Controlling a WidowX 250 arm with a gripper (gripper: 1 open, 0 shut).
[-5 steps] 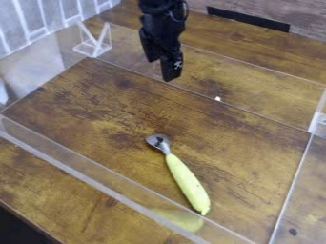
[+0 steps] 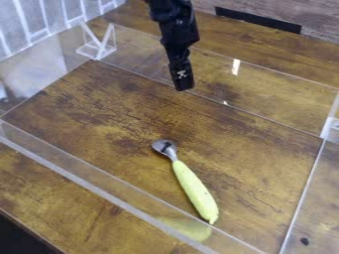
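My black gripper [image 2: 180, 75] hangs from the top centre over the back of the wooden surface, above and away from an ice-cream scoop with a pale yellow handle [image 2: 195, 190]. The scoop lies on the wood at lower centre, its metal head [image 2: 165, 149] pointing toward the back left. The fingers are small and dark in this view, so how far apart they stand is unclear.
Clear acrylic walls [image 2: 79, 170] border the work area, with white corner brackets [image 2: 98, 45] at the back. A white slatted rail [image 2: 34, 20] stands at the top left. The wooden floor around the scoop is clear.
My gripper has shifted slightly to the right and down, and its outline looks narrower than a second ago. The scoop has not moved.
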